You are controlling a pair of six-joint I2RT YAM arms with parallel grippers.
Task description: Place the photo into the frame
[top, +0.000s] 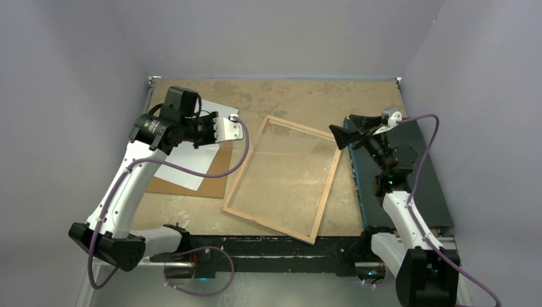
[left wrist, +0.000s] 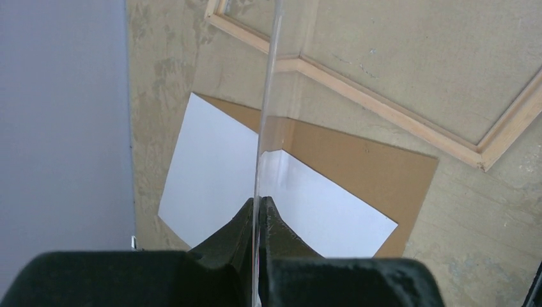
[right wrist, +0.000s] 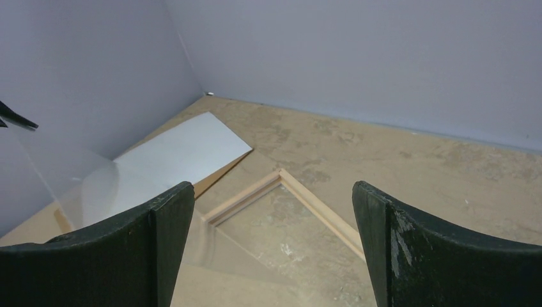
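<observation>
My left gripper is shut on a thin clear pane, seen nearly edge-on in the left wrist view. The pane hangs as a faint sheet on the left of the right wrist view, below the left fingertips. Under the left arm, a white sheet lies askew on a brown backing board; whether it is the photo's back cannot be told. The wooden frame lies empty and tilted at the table's middle. My right gripper stands open beyond its right side, nothing between the fingers.
A dark flat slab occupies the table's right side, partly under the right arm. Grey walls bound the left, back and right. Bare tabletop shows behind the frame.
</observation>
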